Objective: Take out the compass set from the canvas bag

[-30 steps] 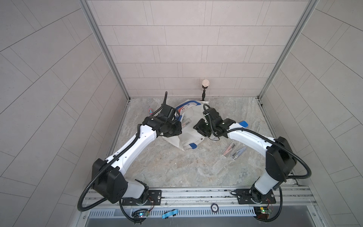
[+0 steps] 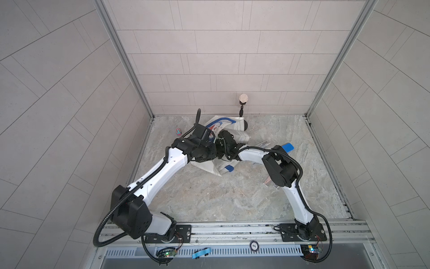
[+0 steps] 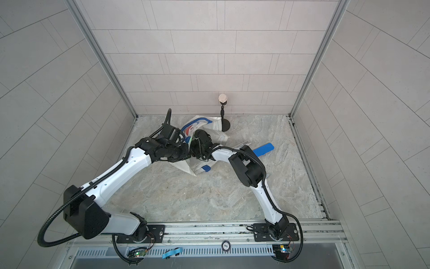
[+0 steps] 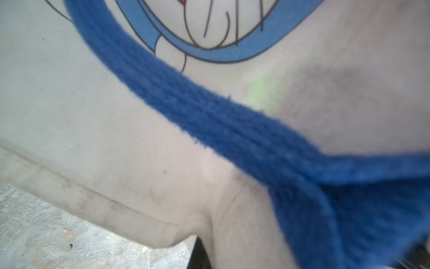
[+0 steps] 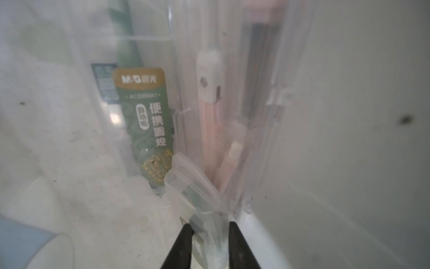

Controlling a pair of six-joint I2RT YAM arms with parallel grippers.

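The white canvas bag [image 2: 206, 166] with blue straps [image 4: 210, 121] lies mid-table. My left gripper [image 2: 205, 152] is against its side; the left wrist view shows strap and printed cloth close up, fingers mostly hidden. My right gripper is inside the bag, its fingers on either side of a clear plastic flap at the lower end of the compass set [image 5: 143, 121], a clear case with a green card and pink compass. Whether the fingers grip it firmly is unclear.
Blue object [image 3: 264, 149] and further clear cases lie right of the bag. A black stand [image 2: 242, 107] is at the back. The front of the table is clear.
My right gripper has moved left and into the bag over the last second, the right arm folding inward. The left arm has barely moved.
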